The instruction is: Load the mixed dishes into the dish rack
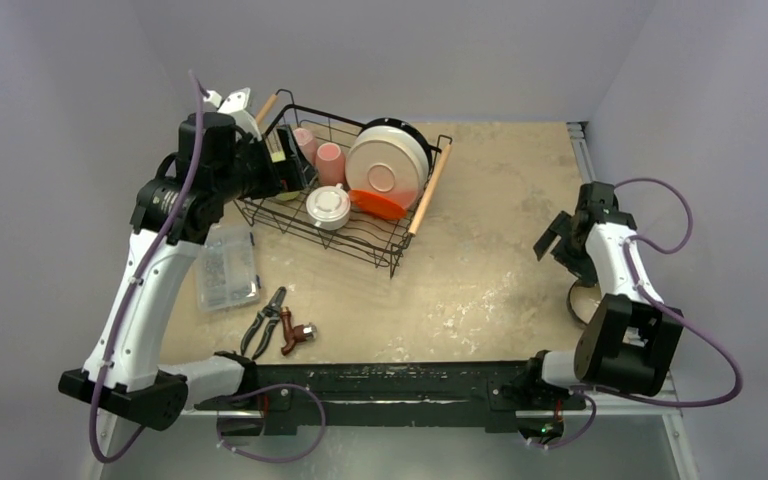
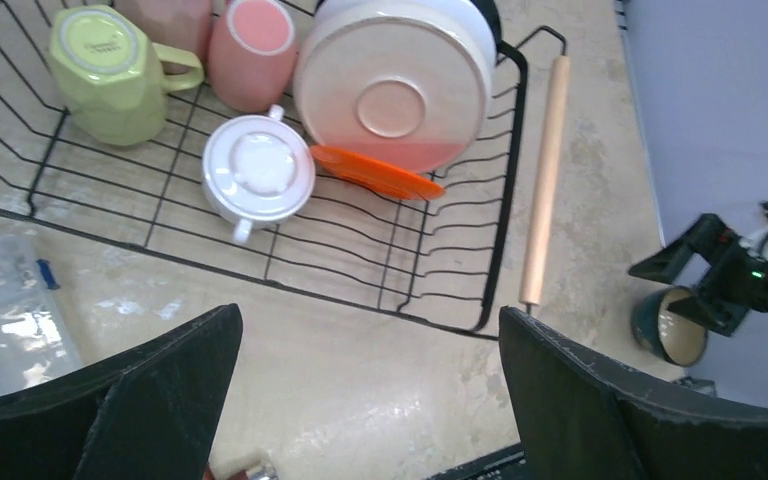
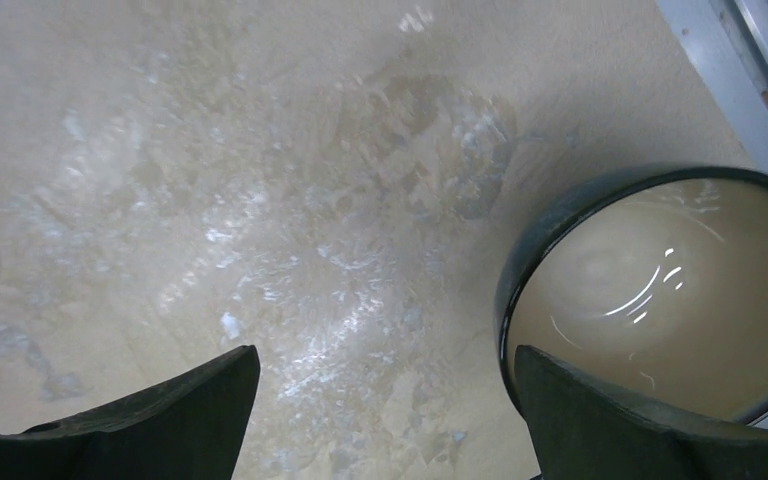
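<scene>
The wire dish rack (image 2: pixel 504 230) holds a green mug (image 2: pixel 100 85), pink cups (image 2: pixel 252 60), a white lidded pot (image 2: pixel 258 170), a white dish (image 2: pixel 390 70) with a black one behind, and an orange plate (image 2: pixel 380 175). My left gripper (image 1: pixel 288 160) hangs open above the rack's left part, empty. My right gripper (image 1: pixel 550 240) is open at the table's right side, beside a dark-rimmed bowl (image 3: pixel 650 300). The bowl's near rim lies by the right finger in the right wrist view, with clear table under the left finger.
A clear plastic box (image 1: pixel 226 268), pruning shears (image 1: pixel 264 322) and a copper-coloured fitting (image 1: pixel 294 334) lie at the front left. The table between rack and bowl is clear. Walls bound the sides and back.
</scene>
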